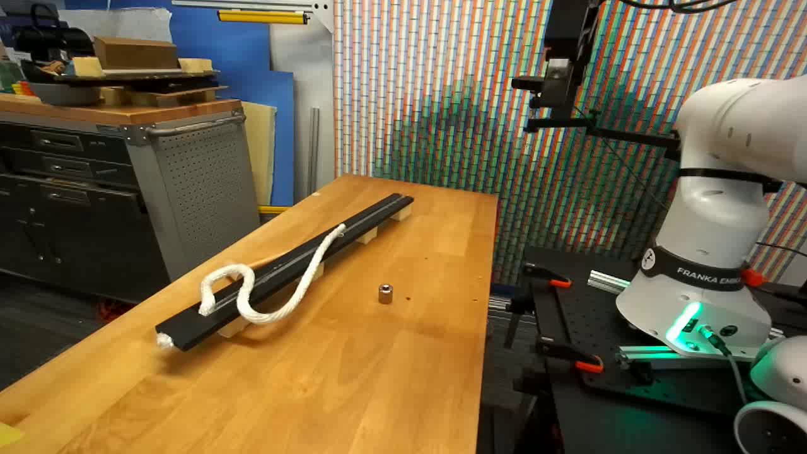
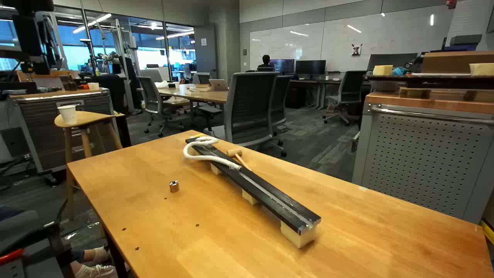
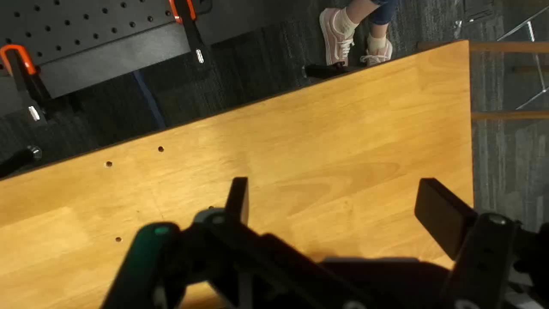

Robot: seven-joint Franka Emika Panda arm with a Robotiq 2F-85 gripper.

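In the wrist view my gripper is open, its dark fingers wide apart with only bare tabletop showing between them. No object lies within its reach there. A small metal cylinder [image 1: 386,294] stands upright on the wooden table, and the second exterior view shows the same cylinder [image 2: 174,186] with a hole in its top. Beyond it a long black grooved rail [image 2: 273,199] rests on pale wooden blocks [image 1: 367,236]. A white rope [image 1: 278,311] lies in an S-bend over the rail, partly hanging off its side.
Behind the rail lies a small wooden mallet [image 2: 235,153]. Much of the wooden table [image 1: 393,378] is bare. At the robot's side, a black perforated bench [image 3: 87,31] carries orange-handled clamps [image 3: 188,23]. A person's shoes [image 3: 337,38] show beyond the table edge.
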